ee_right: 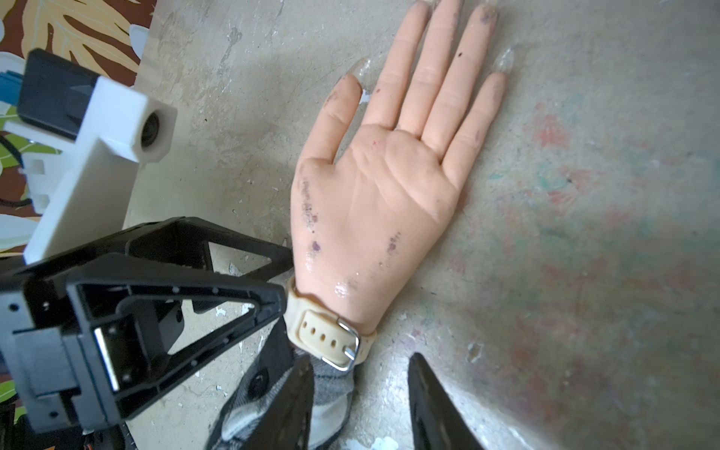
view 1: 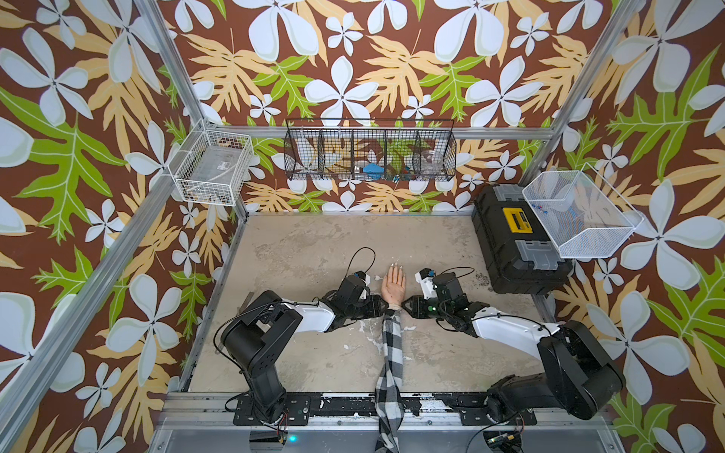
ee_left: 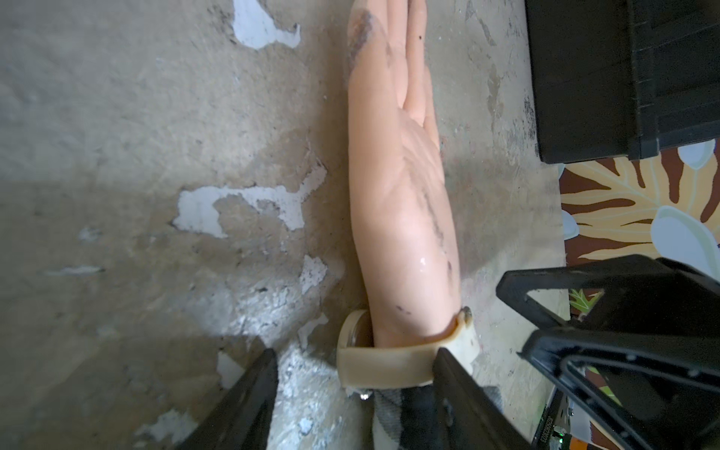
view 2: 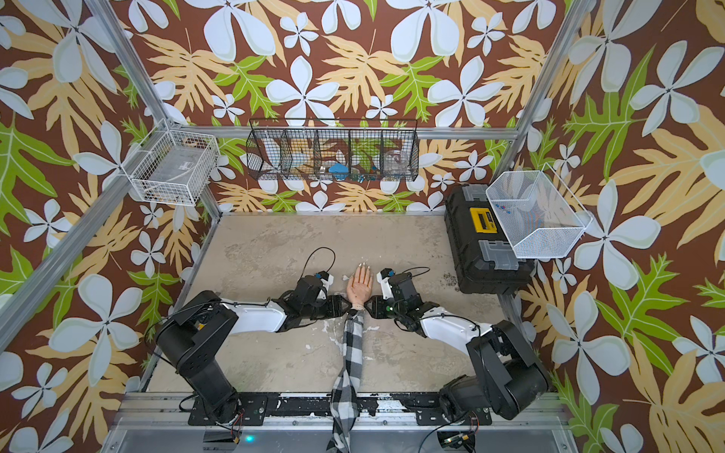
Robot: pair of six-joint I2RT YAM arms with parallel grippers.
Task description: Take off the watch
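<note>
A mannequin hand point(view 1: 393, 283) lies palm up on the bench, its checked sleeve point(view 1: 392, 347) running toward the front. A cream watch band point(ee_right: 318, 330) with a buckle circles the wrist, buckle on the palm side. My left gripper is at the band from the left, fingers apart either side of part of the band, one finger touching it or very near; whether it grips cannot be told. My right gripper stands open to the right of the wrist, just short of the band, nothing between its fingers.
A black toolbox point(view 1: 506, 249) with a white mesh basket point(view 1: 574, 226) sits at the right. A black wire rack point(view 1: 369, 151) and a white wire basket point(view 1: 211, 173) hang at the back. The bench behind the hand is clear.
</note>
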